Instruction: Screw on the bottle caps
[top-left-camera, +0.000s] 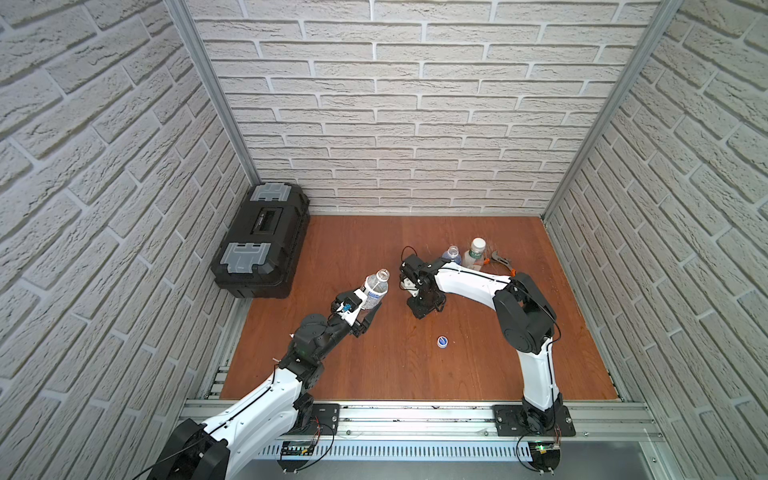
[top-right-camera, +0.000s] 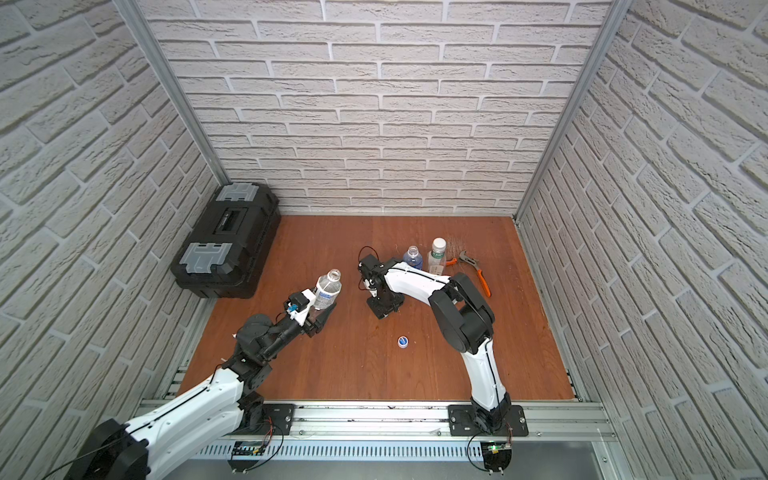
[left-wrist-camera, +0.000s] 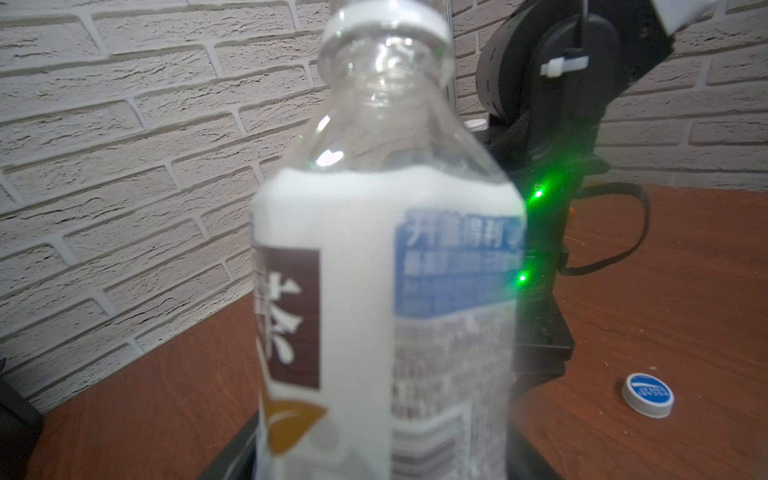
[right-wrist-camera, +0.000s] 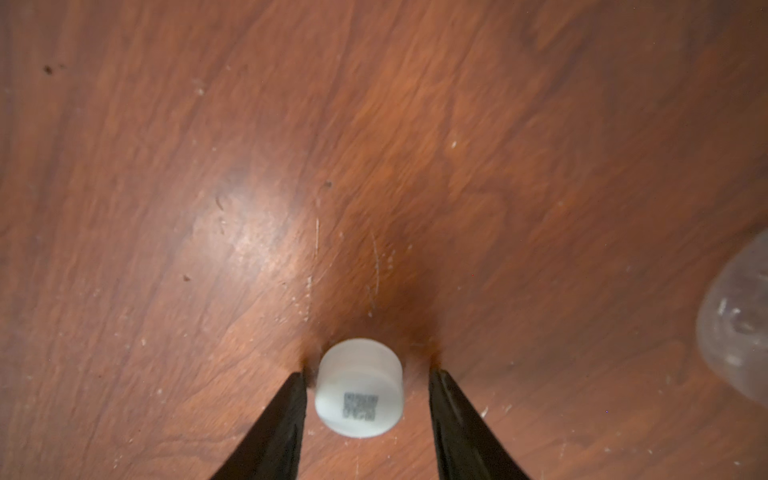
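A clear bottle with a white, brown and blue label (left-wrist-camera: 352, 240) fills the left wrist view, its neck uncapped. My left gripper (top-left-camera: 364, 310) is shut around it, holding it up and tilted slightly; the fingertips are mostly behind the bottle. A white cap with a small dark code on top (right-wrist-camera: 359, 392) lies on the table in the right wrist view. My right gripper is open, one finger on each side of that cap, with narrow gaps beside it. In the top left view the right arm hides this cap. Another cap, blue-topped (top-left-camera: 442, 341), lies nearer the front.
A bluish bottle (top-right-camera: 413, 257), a white-capped bottle (top-right-camera: 437, 254) and orange-handled pliers (top-right-camera: 482, 281) stand or lie at the back right. A black toolbox (top-left-camera: 262, 240) occupies the left back. The table's front middle is clear except for the blue-topped cap.
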